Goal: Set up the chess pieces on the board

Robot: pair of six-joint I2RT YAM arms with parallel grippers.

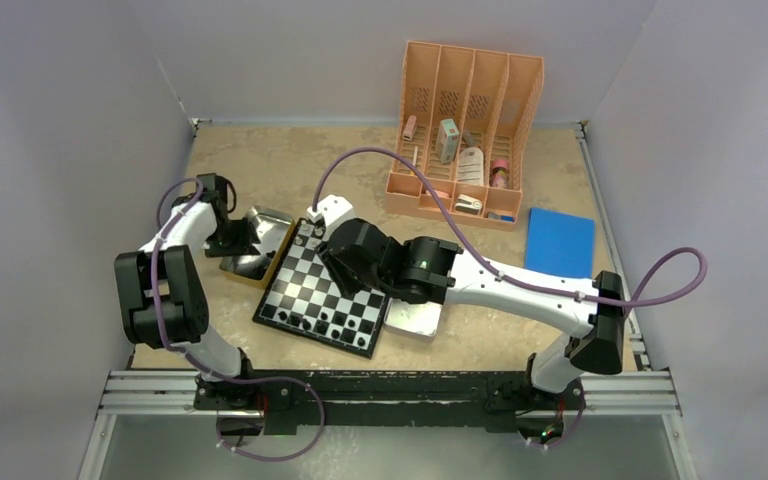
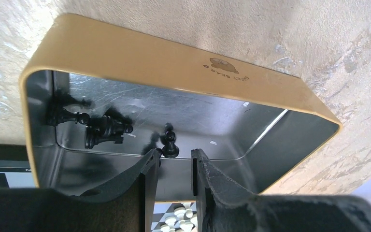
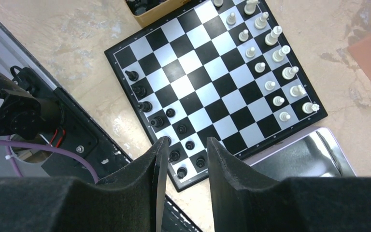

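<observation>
A chessboard (image 3: pixel 193 89) holds white pieces along one side and black pieces along the other, with the middle clear. A gold-rimmed metal tin (image 2: pixel 174 63) contains several loose black pieces, among them a lying cluster (image 2: pixel 105 128) and a small pawn (image 2: pixel 170 145). My left gripper hangs over the tin, open, with nothing seen between its fingers. My right gripper is high over the board, its fingers apart and empty.
A second metal tin (image 3: pixel 299 154) sits beside the board. An orange organizer (image 1: pixel 465 100) stands at the back, a blue mat (image 1: pixel 560 242) at the right.
</observation>
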